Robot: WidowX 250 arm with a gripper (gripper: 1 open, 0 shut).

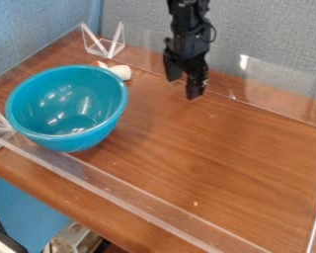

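Observation:
A large teal bowl [68,99] stands on the wooden table [213,168] at the left. Behind it lies a small white object [118,71], its shape too small to tell exactly. My black gripper [186,84] hangs open over the back middle of the table, to the right of the white object and apart from it.
Clear barriers with white braces edge the table at the back, left and right. Grey padded walls stand behind. The middle and right of the tabletop are clear. Below the front left edge are a blue surface and some hardware.

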